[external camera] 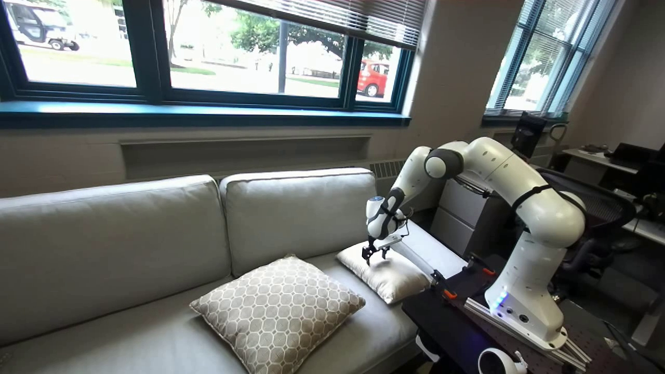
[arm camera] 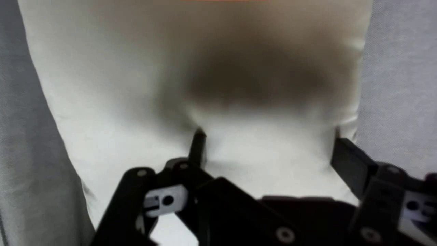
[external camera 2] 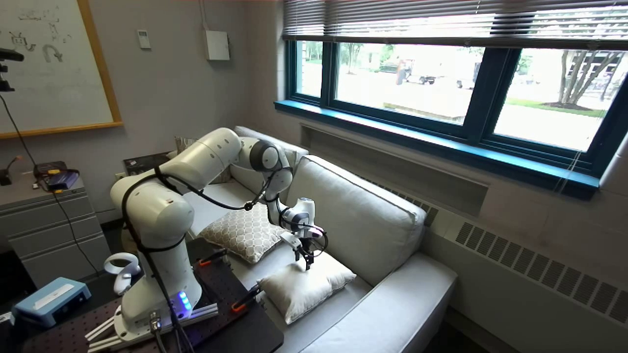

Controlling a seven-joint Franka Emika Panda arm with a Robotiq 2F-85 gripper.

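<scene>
A small plain white pillow [external camera: 393,277] lies flat on the sofa seat by the armrest. My gripper points down at it, open, its two fingers wide apart. In the wrist view the tip of the left finger [arm camera: 197,147] meets the pillow's cloth, which dents and shades around it. The other finger stands close to the pillow's right edge; whether it touches is hard to tell. Only the pillow's surface [arm camera: 262,155] shows between them. Beside the white pillow lies a larger patterned beige pillow [external camera: 283,315], apart from my gripper.
The grey sofa's back cushions [external camera: 302,215] rise behind the pillows, and its armrest [external camera 2: 388,306] flanks the white one. Clamps with orange handles [external camera: 447,290] stick up at the edge of the dark table [external camera: 436,318]. The sofa seat at the far left has another patterned pillow on it.
</scene>
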